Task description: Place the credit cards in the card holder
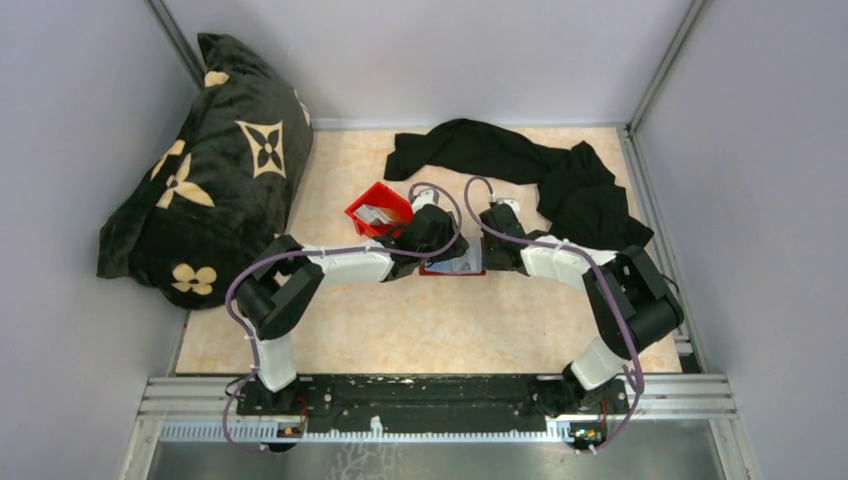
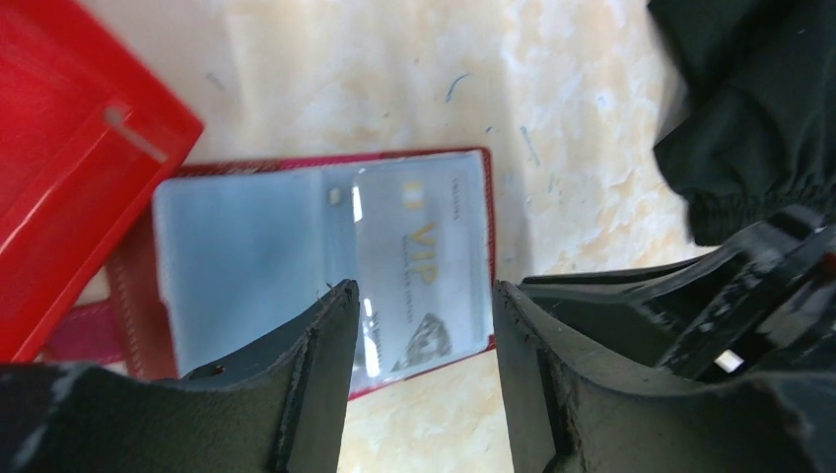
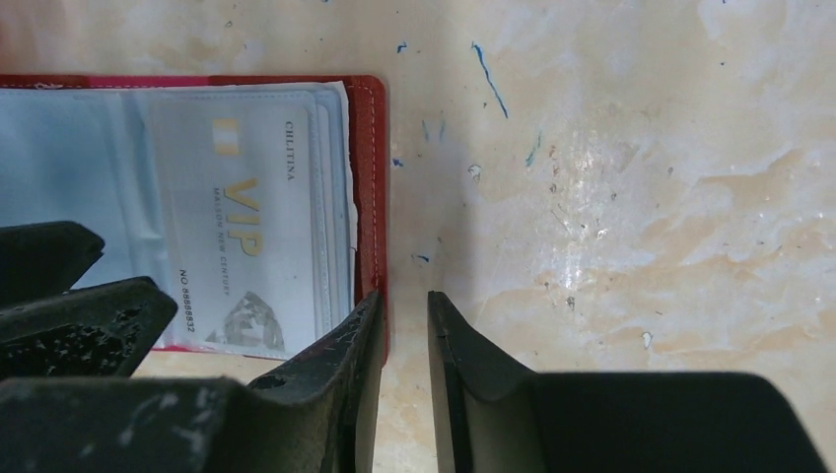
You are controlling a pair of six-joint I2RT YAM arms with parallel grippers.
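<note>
The red card holder (image 3: 370, 177) lies spread flat on the table, its clear blue sleeves facing up. A pale VIP card (image 2: 419, 256) rests in the right-hand sleeve, lying square with the holder. My left gripper is open over that card, nothing gripped between its fingers. At the holder's right edge stands my right gripper; its fingers are slightly apart and empty, the left finger by the red border. In the top view both hands hide much of the holder (image 1: 455, 274).
A red box (image 1: 362, 218) with several cards in it stands close to the holder's left. A black cloth (image 1: 590, 195) lies at the back right, and a dark cushion (image 1: 215, 170) leans at far left. The front of the table is clear.
</note>
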